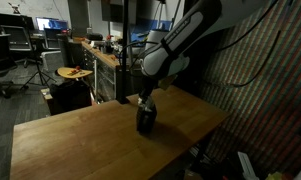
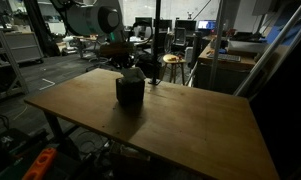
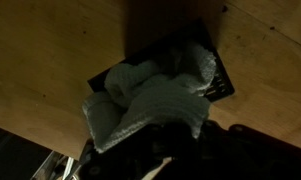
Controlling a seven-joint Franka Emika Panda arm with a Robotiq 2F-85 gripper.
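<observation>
A pale grey cloth (image 3: 155, 98) bunches up at my gripper, which is shut on it. The finger tips are largely hidden by the cloth and the dark. Beneath the cloth, in the wrist view, lies a black box (image 3: 218, 80) with a perforated side; the cloth covers much of it. From outside, the black box (image 2: 130, 94) stands upright on the table, with the cloth (image 2: 135, 74) at its top. How much of the cloth is inside the box cannot be told.
The wooden table (image 1: 65, 145) is bare around the box, with wide free room to one side. A vertical post (image 1: 125, 50) rises behind the table. Beyond it are a round stool (image 2: 172, 59), chairs and desks.
</observation>
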